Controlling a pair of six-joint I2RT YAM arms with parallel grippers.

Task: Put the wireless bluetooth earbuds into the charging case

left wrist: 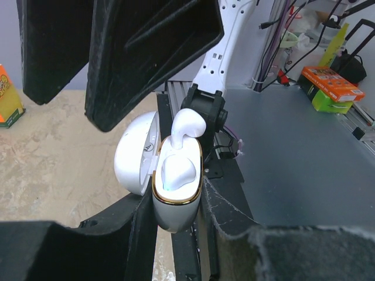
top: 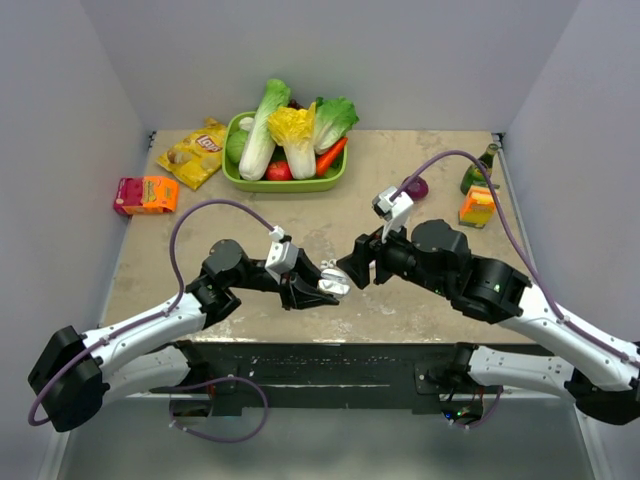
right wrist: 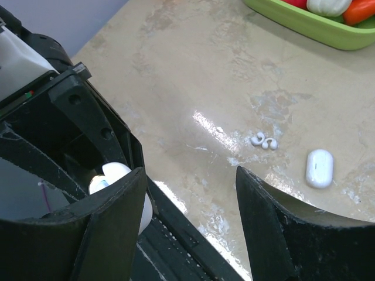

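My left gripper is shut on the white charging case [top: 333,283], held above the near middle of the table, its lid raised and a white earbud [left wrist: 186,126] showing at its top. My right gripper hangs close to the right of the case in the top view, its fingers apart with nothing seen between them; in the left wrist view they loom just over the case. On the table in the right wrist view lie small white curved pieces [right wrist: 263,140] and a white oval object [right wrist: 319,168].
A green basket of vegetables [top: 240,175] stands at the back. A chip bag [top: 190,150] and boxes [top: 145,195] lie back left; a bottle [top: 475,180] and orange carton [top: 477,208] stand at the right. The table's middle is mostly clear.
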